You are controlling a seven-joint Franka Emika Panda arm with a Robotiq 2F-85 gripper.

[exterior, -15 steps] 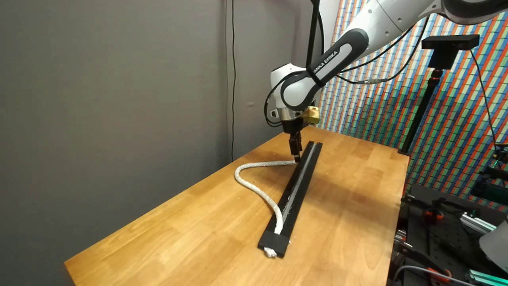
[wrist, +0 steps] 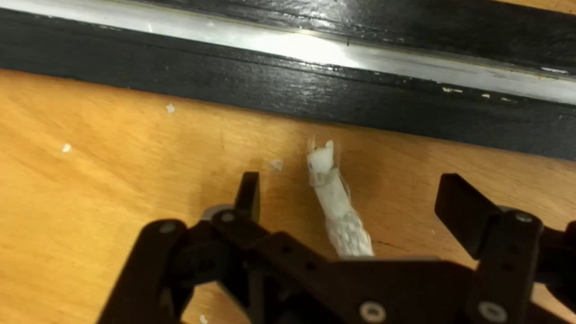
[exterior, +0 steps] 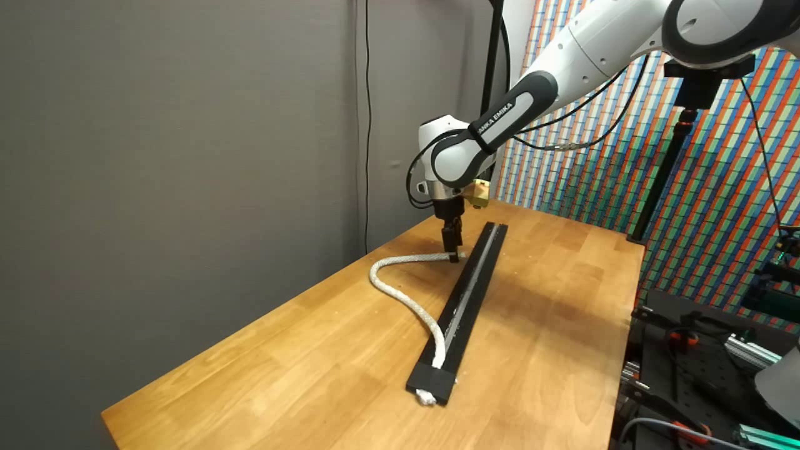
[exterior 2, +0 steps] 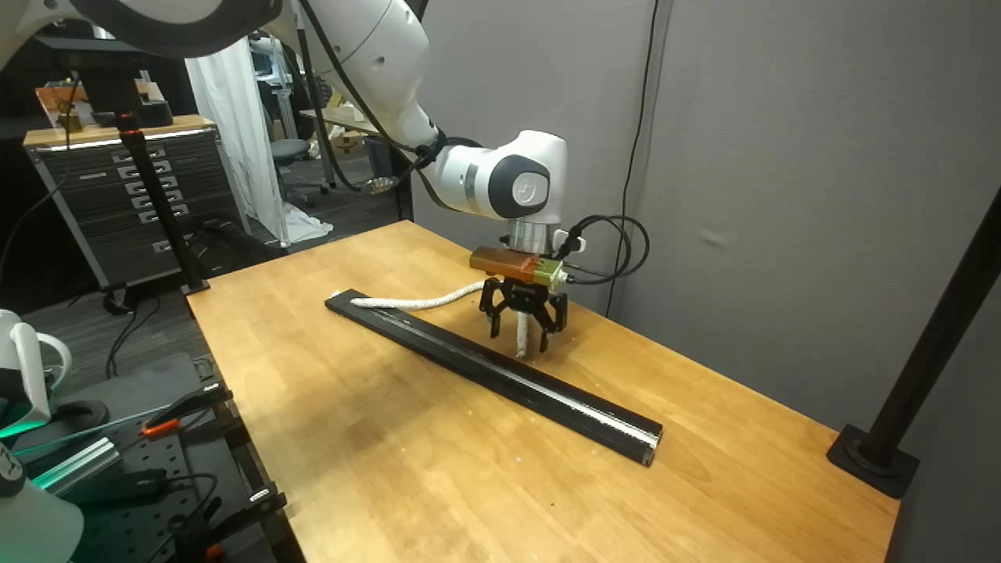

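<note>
A white braided rope (exterior: 407, 301) lies in a curve on the table, its near part held under the black end block of a long black channel (exterior: 470, 296). In the wrist view the rope's frayed free end (wrist: 335, 200) points toward the channel (wrist: 302, 81), on bare wood just short of its side. Over that end my gripper stands open, a finger to each side and nothing clasped. In the second exterior view the gripper (exterior 2: 518, 339) is low above the table, the rope (exterior 2: 522, 330) showing between its fingers.
Along the channel runs a pale, shiny groove (exterior 2: 563, 399), empty over most of its length. Wide bare table (exterior: 555, 315) lies beside it. A grey wall (exterior: 187, 187) borders the far side, and a black post base (exterior 2: 873, 460) stands at one corner.
My gripper has come down slightly and shifted away from the channel, toward the wall side, now over the rope near its free end. Rope and channel look unmoved.
</note>
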